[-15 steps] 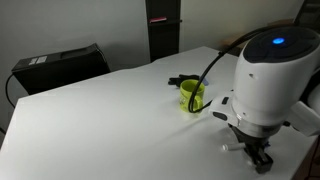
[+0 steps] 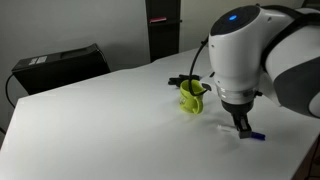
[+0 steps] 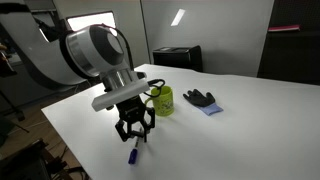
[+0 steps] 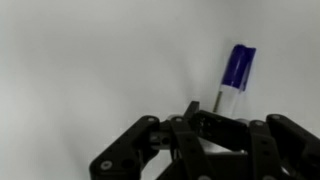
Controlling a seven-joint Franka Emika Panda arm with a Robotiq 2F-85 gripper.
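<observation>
A marker with a blue cap [image 4: 238,66] and a pale barrel [image 4: 226,101] lies on the white table. My gripper is shut above or beside the barrel, and no part of the marker shows between its fingers. From the wrist, the rest of the barrel is hidden behind the gripper. In exterior view 1 the blue cap [image 2: 258,136] sticks out to the right of the gripper [image 2: 243,131]. Exterior view 2 has the cap [image 3: 132,156] on the near side of the gripper. Whether the fingertips touch the marker, I cannot tell.
A yellow-green mug [image 2: 191,99] stands behind the gripper, with a dark cable in front of it in exterior view 1. Close to the mug lies a black glove-like thing [image 3: 205,103]. A black box [image 2: 60,70] sits at the far left. Much of the white table [image 2: 110,125] is bare.
In exterior view 1 my gripper has moved left and farther back over the table, up to the marker's middle. The blue cap, hidden a second ago, now shows. Mug and glove-like thing stayed put.
</observation>
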